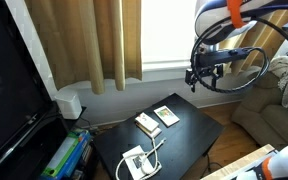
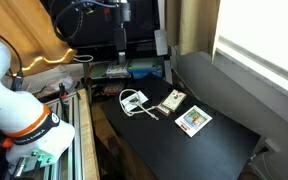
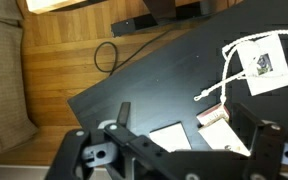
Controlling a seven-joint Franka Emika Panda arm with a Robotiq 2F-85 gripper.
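My gripper [image 1: 192,84] hangs high above the black table [image 1: 189,133], its fingers spread and nothing between them. In the wrist view the two fingers [image 3: 123,115] stand wide apart over the table. A white card [image 3: 171,137] lies partly in the gap below them. Beside it is a small box or pack [image 3: 220,132] with a reddish end, partly covered by a finger. A white cord [image 2: 135,104] curls across a printed white paper [image 2: 134,101]. The card with a coloured picture [image 2: 193,120] rests flat, apart from the pack [image 2: 172,101].
Boxes and books [image 1: 67,153] are piled left of the table near a dark screen [image 1: 14,70]. A couch [image 1: 269,100] stands at the right, by the wall. Much of the table's right part is bare.
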